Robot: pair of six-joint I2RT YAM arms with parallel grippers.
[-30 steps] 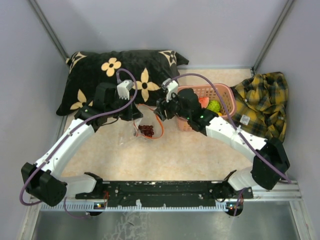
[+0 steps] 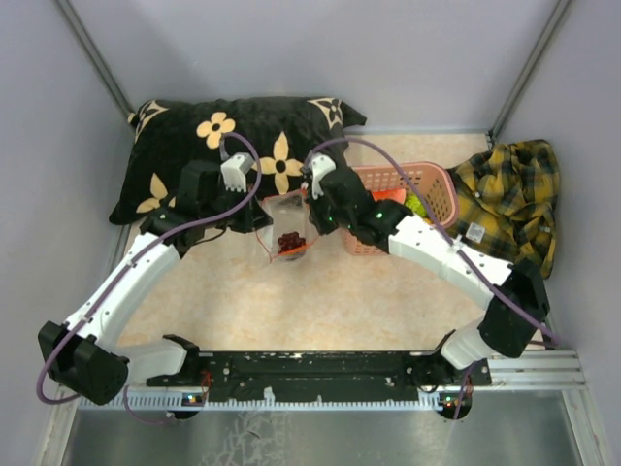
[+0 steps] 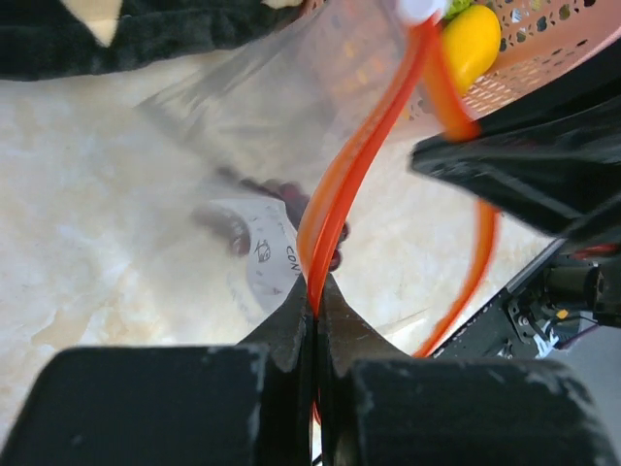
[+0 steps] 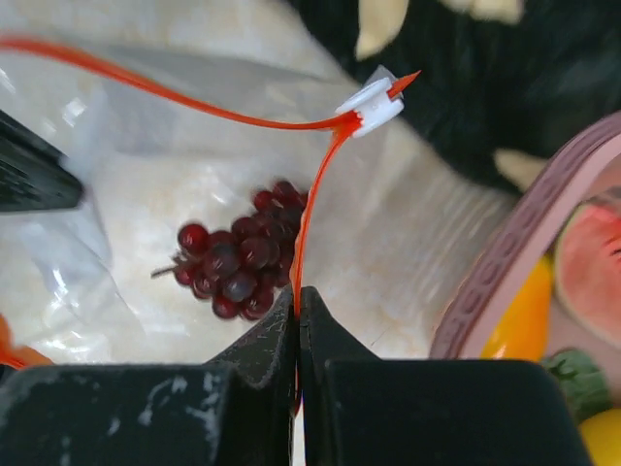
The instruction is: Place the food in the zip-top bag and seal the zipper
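A clear zip top bag (image 2: pixel 286 216) with an orange-red zipper rim lies mid-table, its mouth spread apart toward the front. Inside it rests a bunch of dark red grapes (image 2: pixel 290 242), seen closely as round grapes (image 4: pixel 247 254) in the right wrist view. My left gripper is shut on the bag's orange rim (image 3: pixel 340 184) at the left side of the mouth. On the opposite side my right gripper is closed with the thin orange rim (image 4: pixel 309 214) running between its fingertips. A white zipper slider (image 4: pixel 372 107) sits at the rim's far end.
Behind the right arm stands a pink basket (image 2: pixel 441 189) holding fruit, including a yellow piece (image 3: pixel 470 44). A black floral cushion (image 2: pixel 165 146) lies along the back, and a plaid cloth (image 2: pixel 509 199) is at the right. The front tabletop (image 2: pixel 291 316) is clear.
My right gripper has shifted slightly to the left at the bag's right rim. The mouth has gone from rounded to drawn and angular, and the grapes have shifted slightly. The left arm has barely moved.
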